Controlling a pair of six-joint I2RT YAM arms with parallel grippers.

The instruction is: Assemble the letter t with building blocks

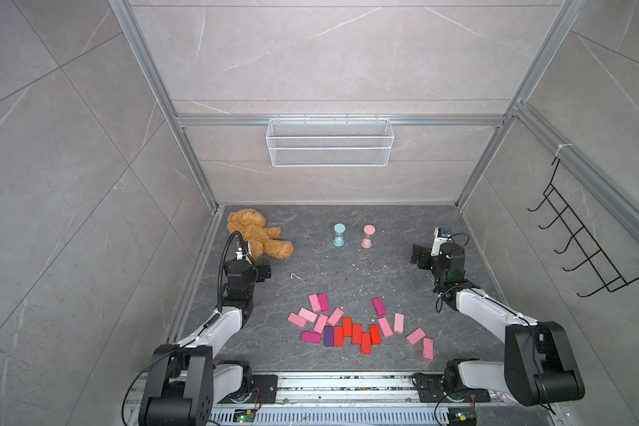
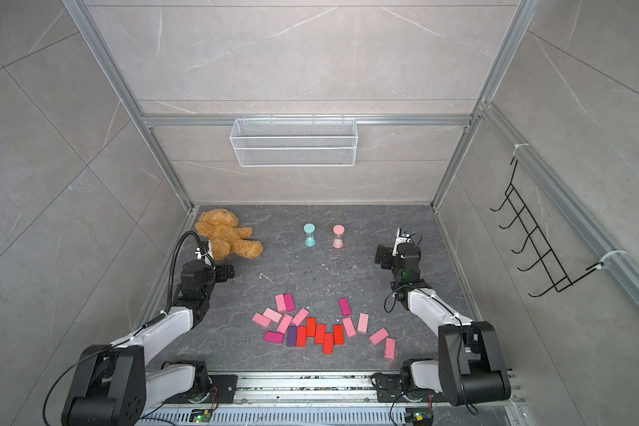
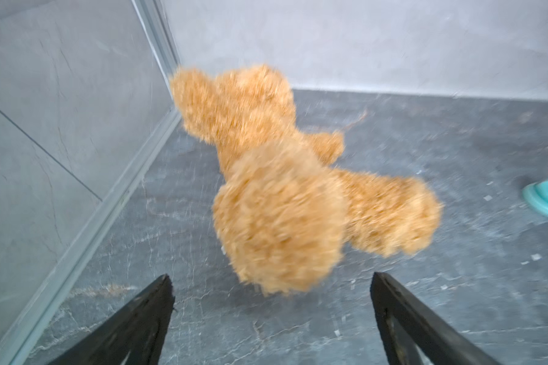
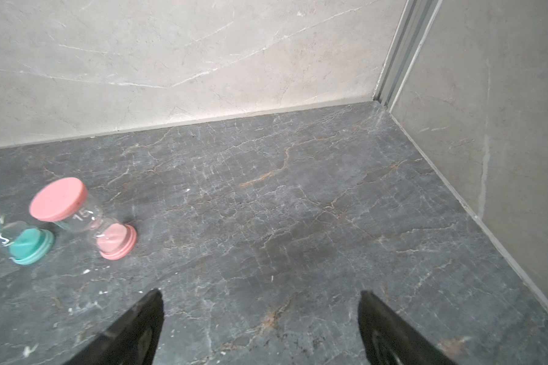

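Note:
Several loose blocks lie scattered across the front middle of the table: red blocks (image 1: 356, 333) in a cluster, a purple block (image 1: 328, 336) at its left end, and pink blocks (image 1: 307, 314) and magenta blocks (image 1: 378, 306) around it. No block stands in either wrist view. My left gripper is open and empty, its fingers apart in front of the teddy bear. On the right side, my right gripper is open too, with only bare table between its fingers. Both grippers are well behind the blocks.
A brown teddy bear (image 1: 255, 234) lies at the back left, close to my left gripper. A teal hourglass (image 1: 339, 235) and a pink hourglass (image 1: 367, 236) stand at the back middle. A small white hook (image 1: 297, 277) lies on the table. The centre is otherwise clear.

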